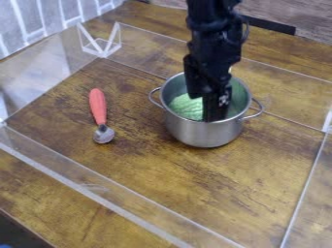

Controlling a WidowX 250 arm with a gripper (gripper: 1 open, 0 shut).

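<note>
A steel pot [205,131] with two side handles stands right of centre on the wooden table [155,194]. In it lies a pale green textured object [187,105], partly hidden by my black gripper [211,103], which reaches down into the pot from above. Whether the fingers are open or holding something cannot be made out. A spoon with a red handle [96,107] and metal head lies to the left of the pot.
Clear plastic walls border the work area on the left, right and back. A grey brick-patterned wall with white lines [26,19] is at the top left. The table in front of the pot is clear.
</note>
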